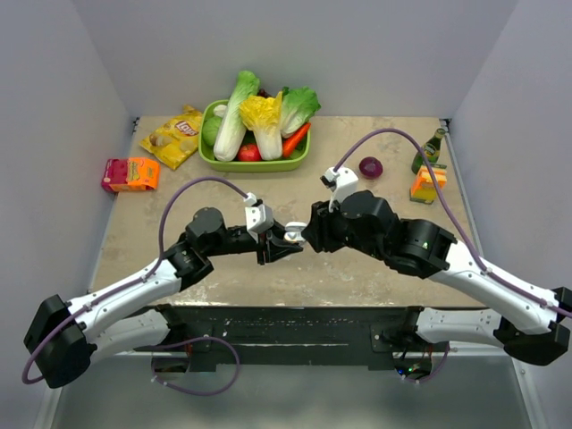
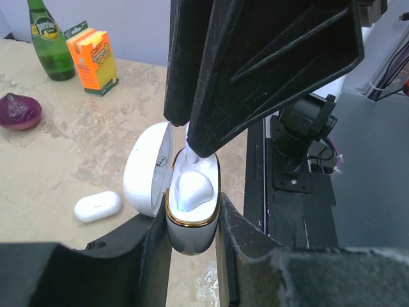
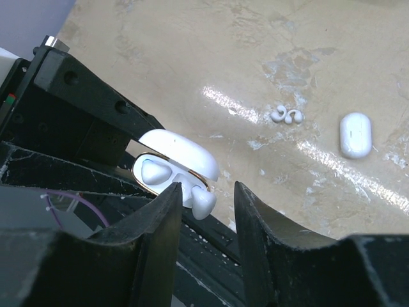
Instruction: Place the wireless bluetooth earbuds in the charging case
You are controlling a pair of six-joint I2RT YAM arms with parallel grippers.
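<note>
My left gripper is shut on the open white charging case, which has a gold rim and its lid raised. Two white earbud shapes show in it: one lying in the case, the other at its end, partly hidden by my right gripper in the left wrist view. My right gripper hangs right over that end, fingers parted around this bud; whether they touch it is unclear. A closed white oval object lies on the table, also seen in the right wrist view near small white curled pieces.
A green basket of vegetables is at the back, with a chip bag and snack boxes left. A red onion, a bottle and a carton stand right. The front table is clear.
</note>
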